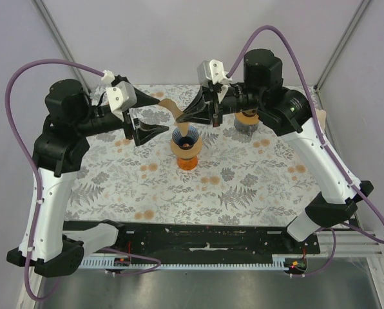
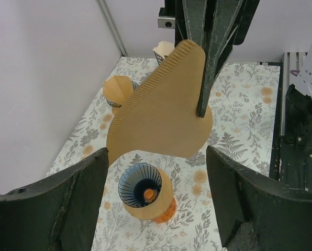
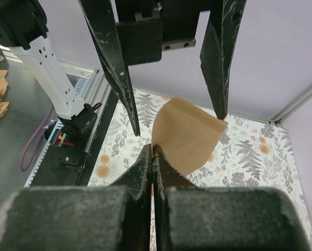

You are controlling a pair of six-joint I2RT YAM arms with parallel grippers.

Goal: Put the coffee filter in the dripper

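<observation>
A folded tan paper filter (image 2: pixel 158 104) is pinched by my right gripper, which is shut on it just above the dripper. The dripper (image 1: pixel 185 147), with a ribbed blue inside and tan rim on an orange base (image 1: pixel 187 163), stands at the middle of the table; the left wrist view shows it below the filter. My left gripper (image 1: pixel 155 116) stands open left of the filter, its fingers spread on either side of it.
A second dripper (image 1: pixel 247 127) stands at the back right, partly behind my right arm. A paper item (image 1: pixel 319 122) is at the right edge. The patterned table (image 1: pixel 218 199) is clear in front.
</observation>
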